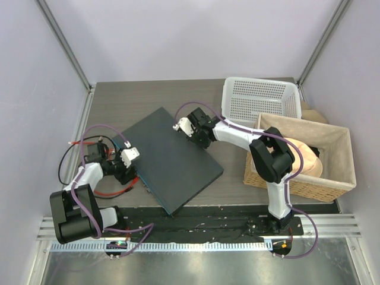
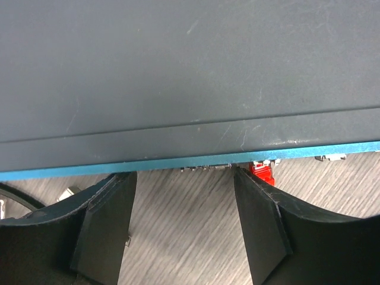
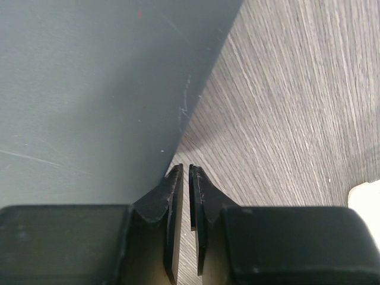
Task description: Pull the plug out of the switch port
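The dark switch [image 1: 169, 160] lies diagonally on the wooden table. In the left wrist view its blue front edge [image 2: 77, 169] runs across, with a row of ports under it and a red plug [image 2: 262, 172] at that edge. My left gripper stands part open at that edge, fingertips either side of a bare stretch of ports, the red plug just beside the right finger and partly hidden by it. My right gripper is at the switch's far side edge, its fingers close together with a narrow gap; nothing shows held.
A white plastic basket [image 1: 261, 86] and a wicker basket [image 1: 297, 187] with a tan object stand on the right. Red and black cables [image 1: 110, 193] lie around my left arm. Bare table shows behind the switch.
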